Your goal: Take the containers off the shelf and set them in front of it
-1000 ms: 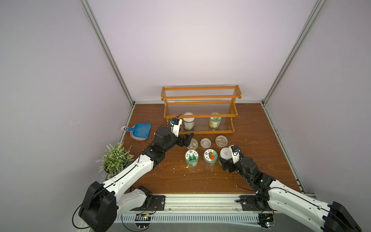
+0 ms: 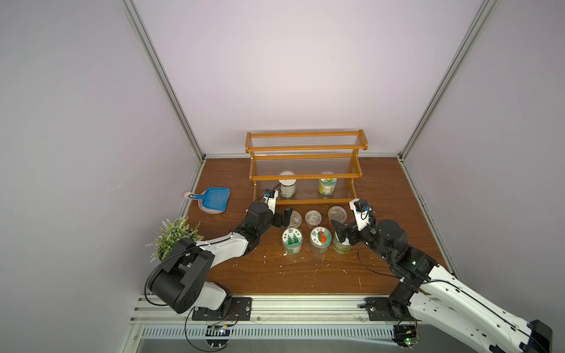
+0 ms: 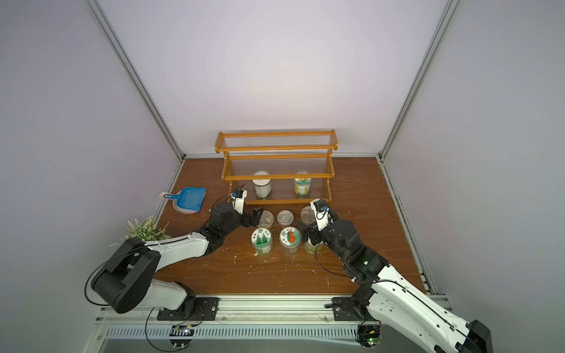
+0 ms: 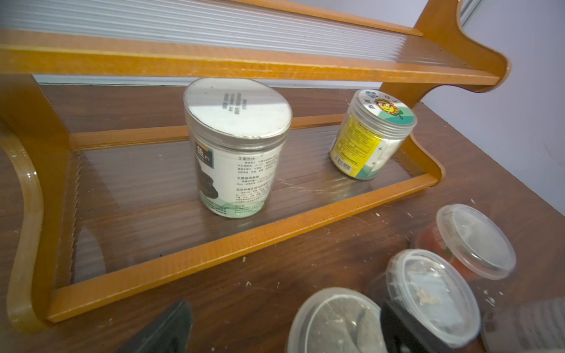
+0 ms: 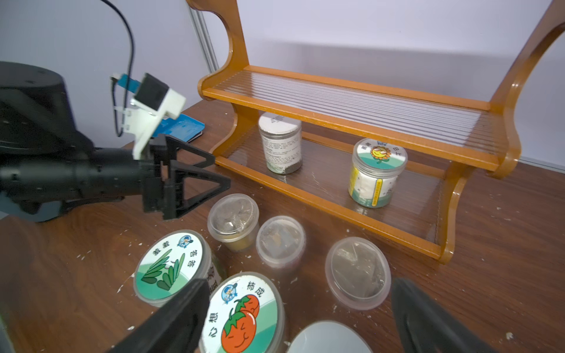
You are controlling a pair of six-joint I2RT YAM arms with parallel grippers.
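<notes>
Two jars stand upright on the rack's lower shelf [image 4: 306,220]. On the left is a white-lidded jar [image 4: 235,147] with dark print; on the right, a jar with a sunflower lid [image 4: 370,132] and a yellow label. Which of them is the seed jar I cannot tell. My left gripper is open in front of the shelf's left part, near a small clear-lidded tub [image 5: 234,214], with nothing held. Over the jars on the table hovers my right gripper [image 2: 340,230], also open and empty, its fingers [image 5: 182,317] well apart. Both shelf jars are clear of the grippers.
The upper shelf board [image 5: 353,129] overhangs the lower one. On the table stand a greens-lid jar [image 5: 170,264], a tomato-lid jar [image 5: 244,314], a plain white-lidded jar [image 5: 329,340] and more tubs. A blue dustpan [image 2: 216,199] and plant [image 2: 174,236] lie left.
My right gripper has moved up over the white-lidded table jar. The left arm's elbow has swung in and forward, its gripper moving down and slightly toward the back. The jars have not moved.
</notes>
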